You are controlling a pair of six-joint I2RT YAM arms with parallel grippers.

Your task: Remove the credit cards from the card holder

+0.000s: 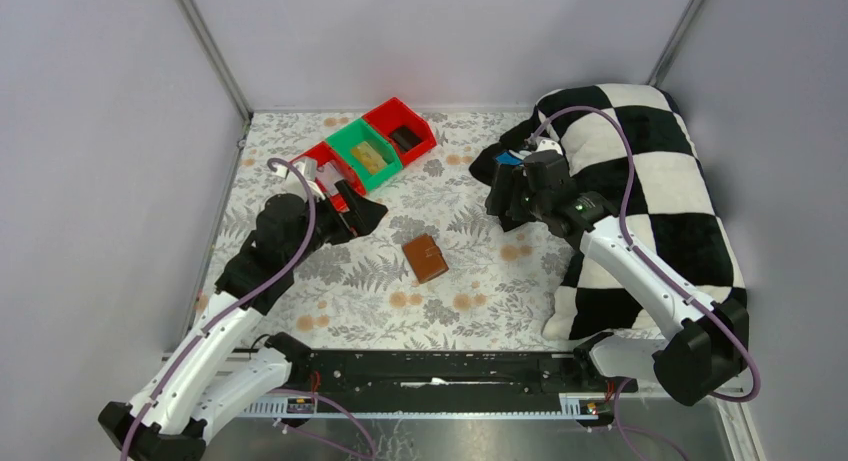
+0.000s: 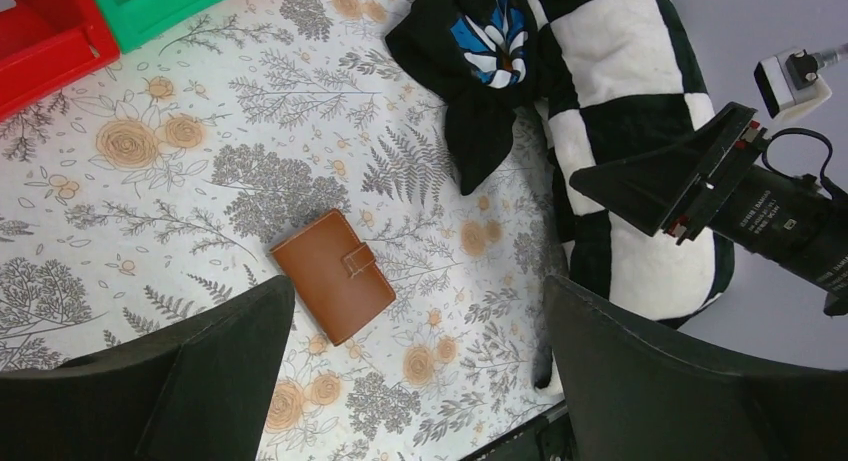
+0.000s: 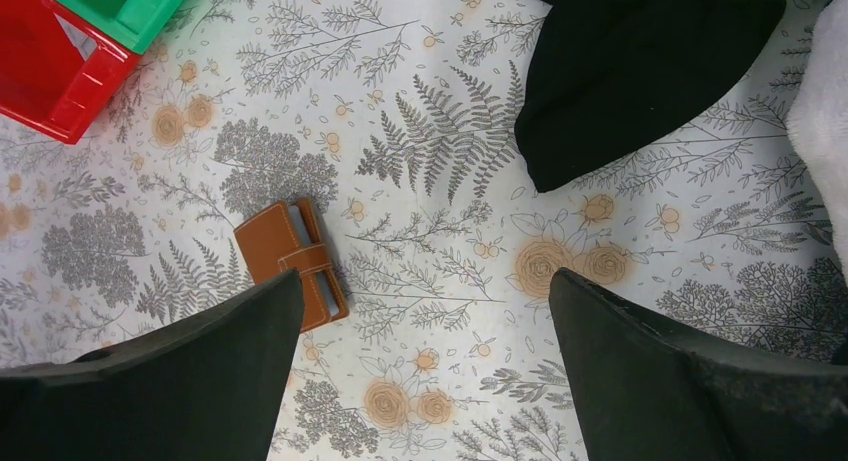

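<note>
A brown leather card holder (image 1: 424, 258) with a strap lies flat on the floral tabletop, seen also in the left wrist view (image 2: 330, 281) and in the right wrist view (image 3: 268, 245), where grey edges show along its side under the strap. My left gripper is open and empty, raised above and to the left of the holder in the top view. My right gripper hangs open and empty above the table, to the upper right of the holder in the top view.
Red and green bins (image 1: 350, 135) holding small items stand at the back left. A black cloth with a blue-white patch (image 2: 470, 141) and a checkered cushion (image 1: 663, 181) cover the right side. The table around the holder is clear.
</note>
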